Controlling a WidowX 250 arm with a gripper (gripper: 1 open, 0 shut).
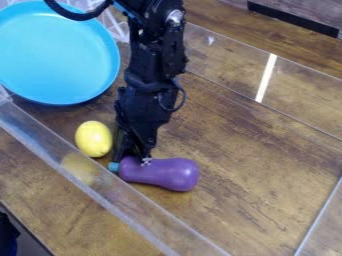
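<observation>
My gripper [134,150] is lowered to the wooden table, shut, its tips at the stem end of a purple eggplant [168,174]. A yellow lemon-like object [94,138] sits just left of the fingertips. Whether anything thin is between the fingers is hidden by the dark gripper body.
A blue plate [47,60] lies at the upper left. Clear plastic walls run along the lower left and the right. Bare table [254,150] spreads to the right of the gripper.
</observation>
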